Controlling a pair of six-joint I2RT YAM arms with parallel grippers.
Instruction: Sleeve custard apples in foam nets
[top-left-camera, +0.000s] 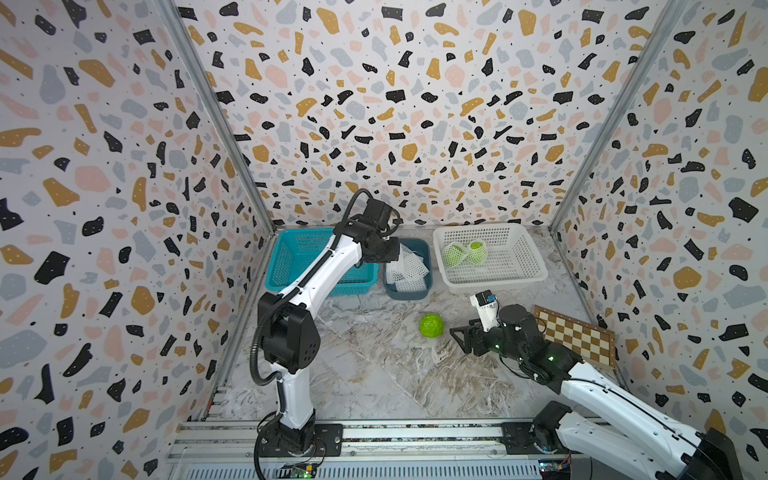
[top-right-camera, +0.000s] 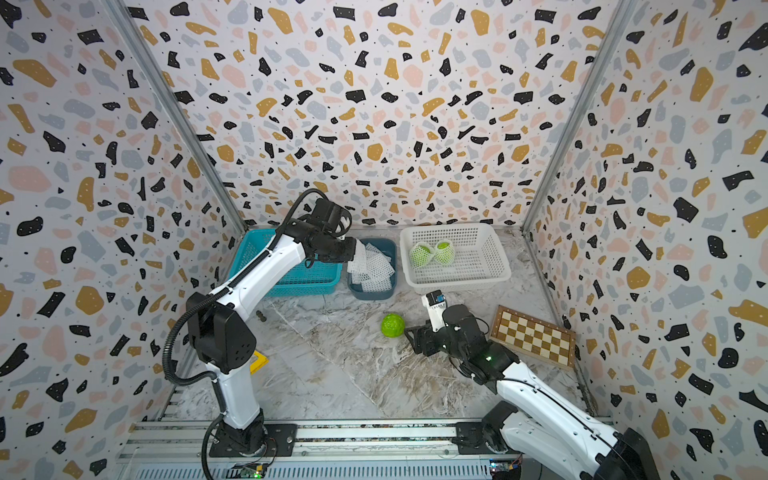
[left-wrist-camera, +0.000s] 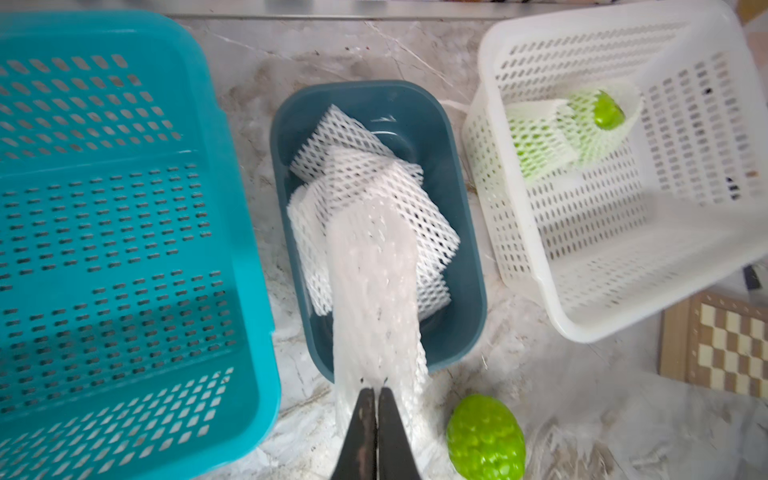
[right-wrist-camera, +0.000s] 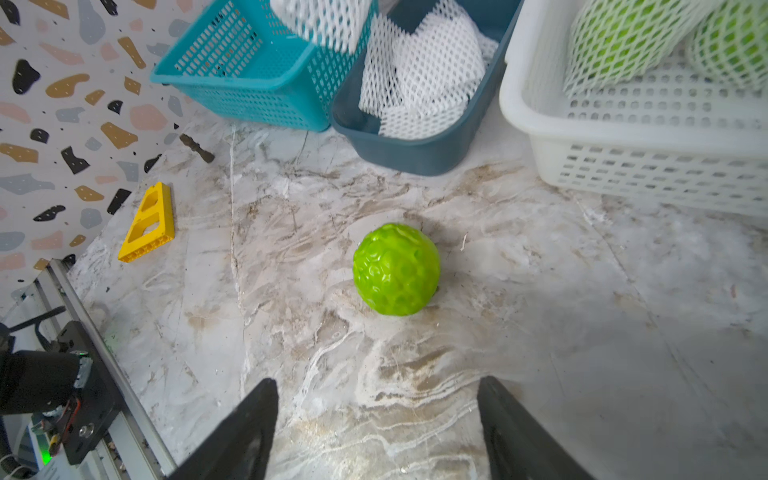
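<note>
A white foam net (left-wrist-camera: 376, 296) hangs from my left gripper, which is shut on it, above the grey-blue bin (left-wrist-camera: 472, 320) holding more nets. A bare green custard apple (right-wrist-camera: 396, 268) lies on the marble table in front of the bin. My right gripper stands open just to the right of that fruit, with nothing between its fingers. Green fruits in foam nets (top-left-camera: 464, 254) sit in the white basket (top-left-camera: 512, 276) at the back right.
An empty turquoise basket (left-wrist-camera: 248, 240) is at the back left. A yellow triangle piece (right-wrist-camera: 148, 224) lies at the left, and a checkered board (top-left-camera: 572, 336) at the right. The front middle of the table is clear.
</note>
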